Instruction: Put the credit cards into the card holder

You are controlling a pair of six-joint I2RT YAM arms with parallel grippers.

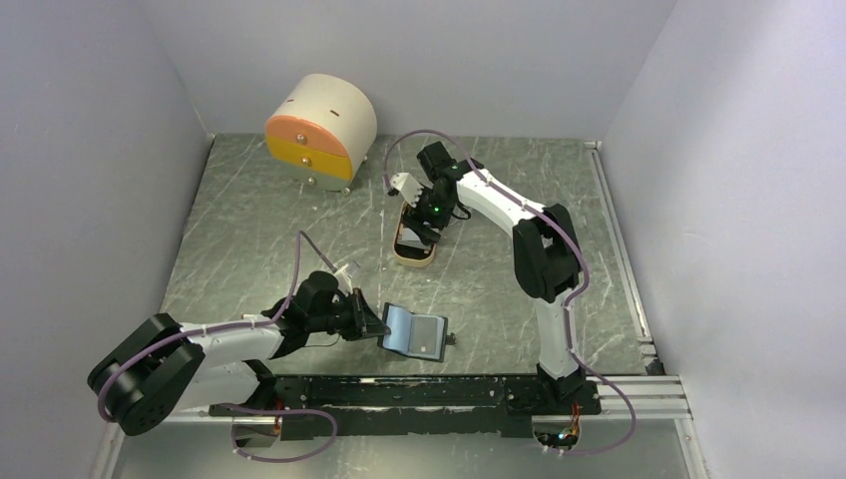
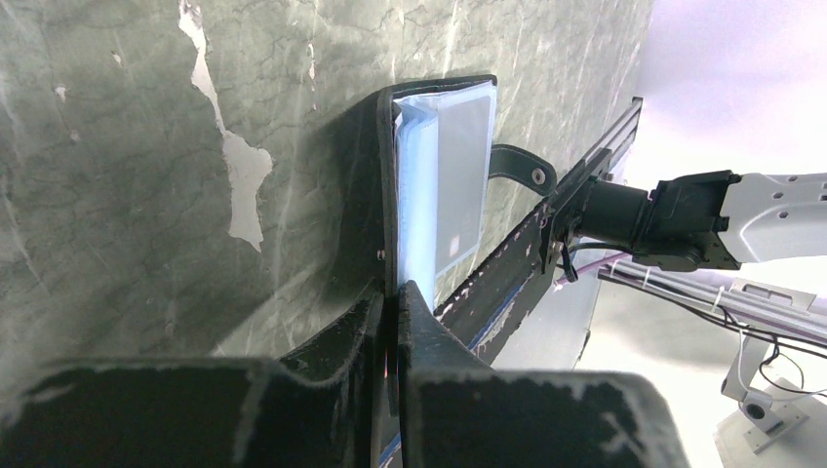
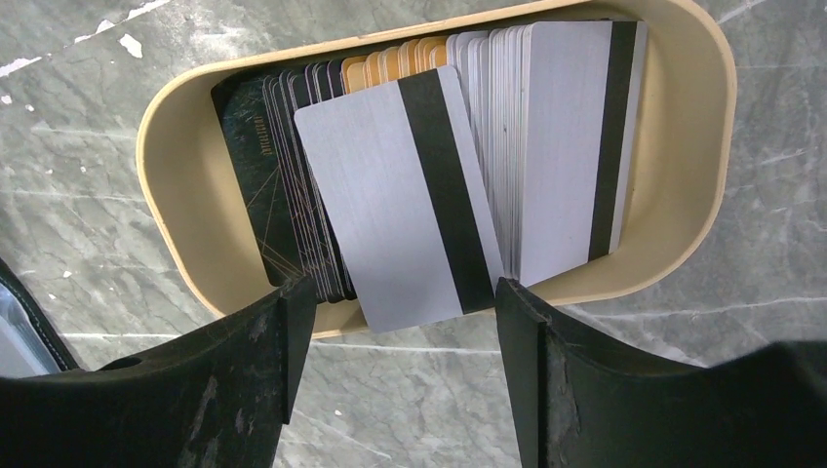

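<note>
The black card holder (image 1: 427, 336) lies spread on the table near the front, its clear bluish sleeves (image 2: 463, 171) showing. My left gripper is shut on one edge of it. Further back, a cream oval tray (image 3: 727, 127) holds a row of cards, dark at one end, orange in the middle, white at the other. On top, a white card with a black stripe (image 3: 390, 210) lies askew, its lower edge over the tray's rim. My right gripper hovers over that rim, part open, with its fingers either side of this card's lower end.
A rounded cabinet (image 1: 321, 130) with orange and yellow drawers stands at the back left. The holder's strap (image 2: 522, 168) sticks out to its right. Bare table (image 1: 269, 230) lies left of the tray.
</note>
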